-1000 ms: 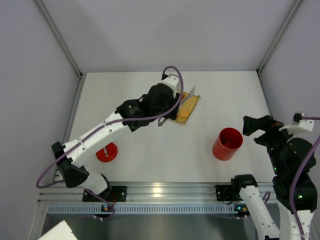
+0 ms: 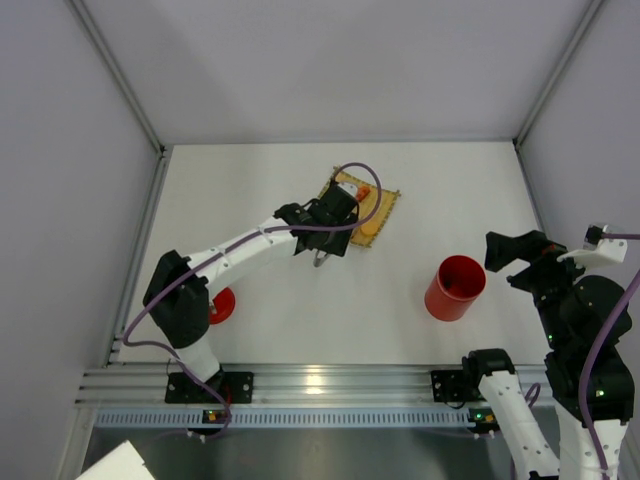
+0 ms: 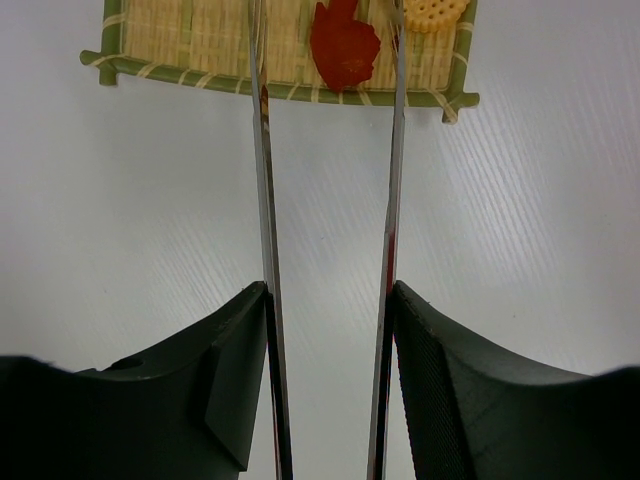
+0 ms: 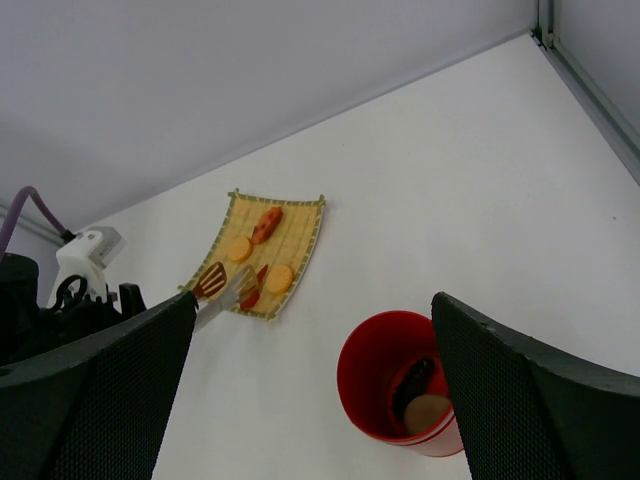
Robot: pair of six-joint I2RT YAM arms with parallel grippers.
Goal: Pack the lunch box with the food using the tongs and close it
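Note:
A woven bamboo tray (image 2: 389, 203) lies at the back centre, bearing an orange-red sausage-shaped piece (image 4: 266, 225), a red piece (image 3: 343, 50) and pale yellow round crackers (image 4: 281, 279). Over the tray's near side, my left gripper is open, its thin metal fingers (image 3: 267, 200) on either side of the red piece with gaps between. The arm hides part of the tray in the top view. My right gripper stands open and empty at the right, about midway between front and back. Left of it is a red cup (image 2: 447, 302) with a dark piece (image 4: 414, 381) and a tan round piece (image 4: 425, 412) inside.
A red round dish (image 2: 223, 305) sits at the front left, partly covered by the left arm. The white table (image 2: 460, 190) is bare at the back right and between tray and cup. Side walls enclose it.
My left gripper has come down at the tray, and its arm has swung lower, covering part of the red dish. The right arm and the cup have not moved.

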